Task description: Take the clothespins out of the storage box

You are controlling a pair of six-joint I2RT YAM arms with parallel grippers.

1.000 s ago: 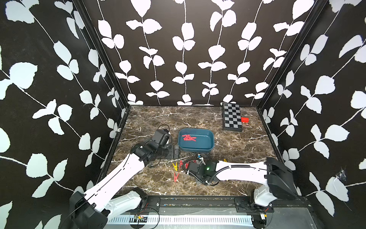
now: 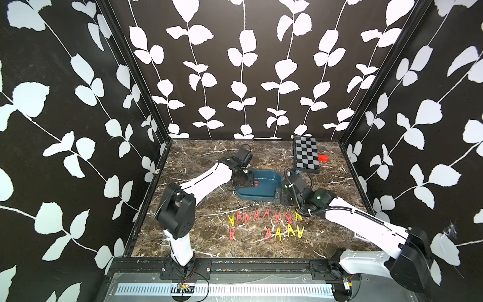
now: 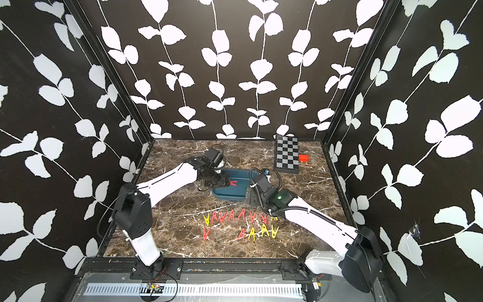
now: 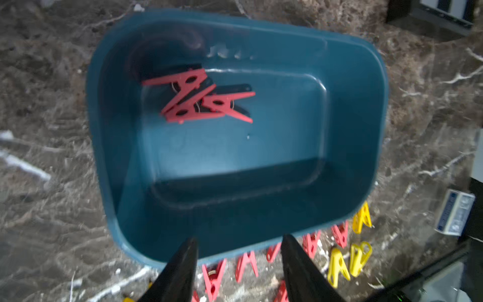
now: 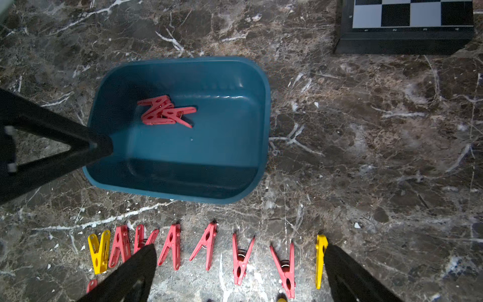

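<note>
Red clothespins [image 4: 183, 100] [image 5: 158, 110] lie piled near the back left inside the teal storage box [image 4: 377, 100] [image 5: 264, 125]. My left gripper hangs over the box, fingertips apart and empty in its wrist view. My right gripper stands open at the box's right front, above the table, with no clothespin held. Red and yellow clothespins [image 5: 209, 236] [image 3: 264, 230] lie spread in rows on the table in front of the box.
A black-and-white chessboard case [image 2: 306, 153] lies at the back right with a red object [image 2: 323, 158] beside it. The table's far left and the area right of the box are fairly clear.
My left gripper has moved right and back, over the box. My right gripper has risen from among the clothespins in front and moved right and back to the box's side.
</note>
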